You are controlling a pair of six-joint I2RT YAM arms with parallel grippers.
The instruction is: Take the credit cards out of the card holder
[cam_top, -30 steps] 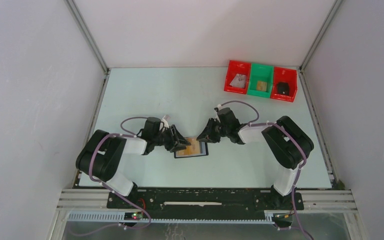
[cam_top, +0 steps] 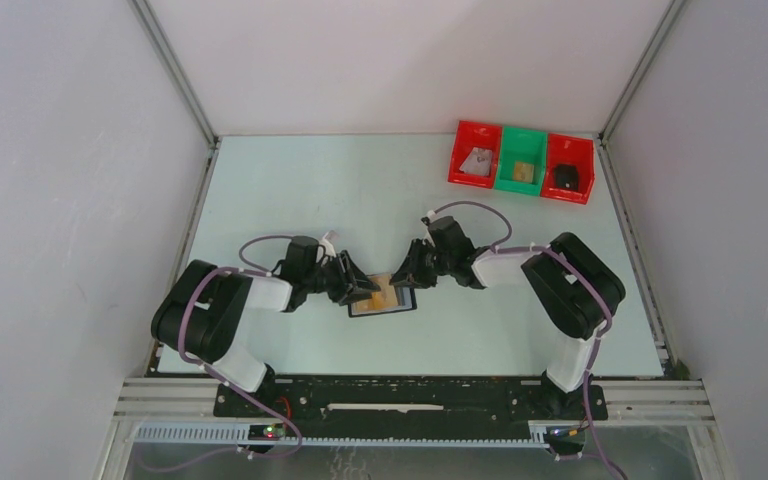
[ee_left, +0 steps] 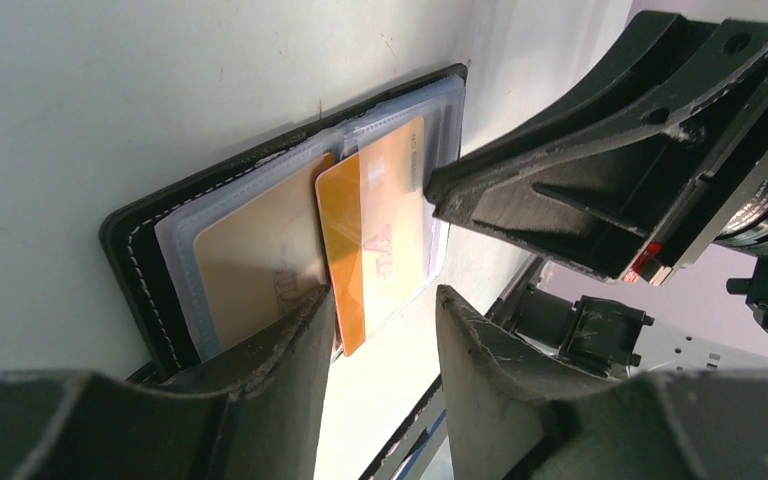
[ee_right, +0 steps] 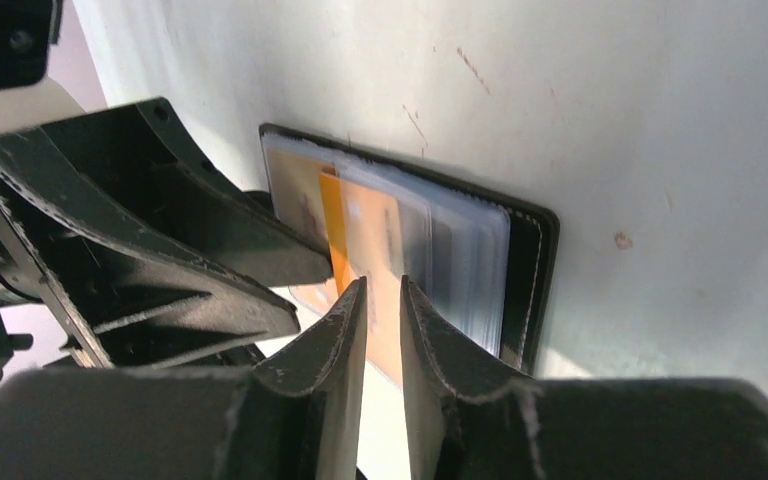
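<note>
The black card holder [ee_left: 140, 270] lies flat on the table between both grippers, with clear sleeves holding a tan card [ee_left: 245, 270] and an orange-edged card [ee_left: 380, 220]. In the left wrist view my left gripper is part open over the lower edge of the cards, one finger beside the orange edge. My right gripper has its fingertips slightly apart over the sleeves near the holder's other half, as the right wrist view shows. Whether anything is between either gripper's fingers is hard to tell.
Three bins, red [cam_top: 473, 135], green [cam_top: 520, 142] and red [cam_top: 570, 150], stand at the back right with small items inside. The table behind and in front of the holder is clear.
The right gripper has shifted slightly left over the holder since a second ago. The left arm and the holder look almost unchanged.
</note>
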